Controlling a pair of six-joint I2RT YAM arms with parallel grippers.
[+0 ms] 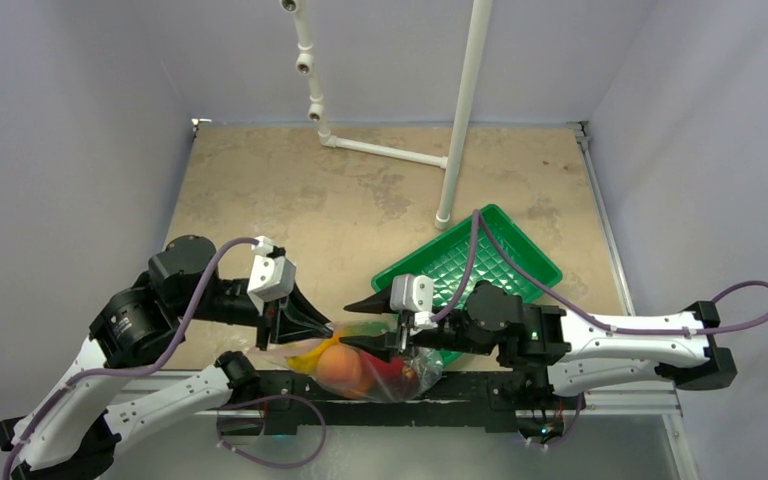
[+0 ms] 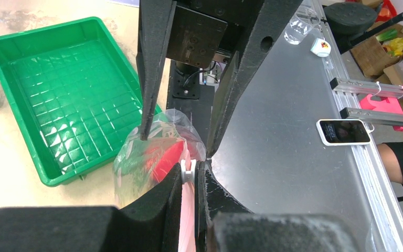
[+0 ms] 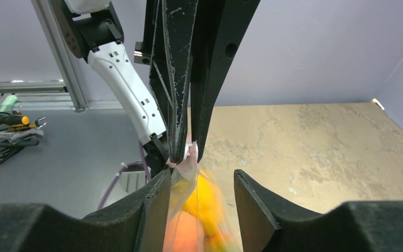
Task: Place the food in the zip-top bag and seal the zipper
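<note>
A clear zip bag with a pinkish top edge (image 2: pixel 187 220) holds food: an orange (image 1: pixel 339 367), something yellow (image 3: pixel 205 197) and something red (image 1: pixel 390 372). My left gripper (image 1: pixel 329 331) is shut on the small white zipper slider (image 2: pixel 188 171) at the bag's top edge. Facing it, my right gripper stands part open. In the left wrist view its fingers (image 2: pixel 221 113) spread to either side above the bag, apart from the slider. No grip of the right fingers on the bag shows. The closure's state along the zipper cannot be told.
A green tray (image 1: pixel 540 262) lies behind the right arm and looks empty in the left wrist view. White pipes (image 1: pixel 390 152) rise at the back of the table. The table's front edge runs under the bag. Free tabletop lies at the back left.
</note>
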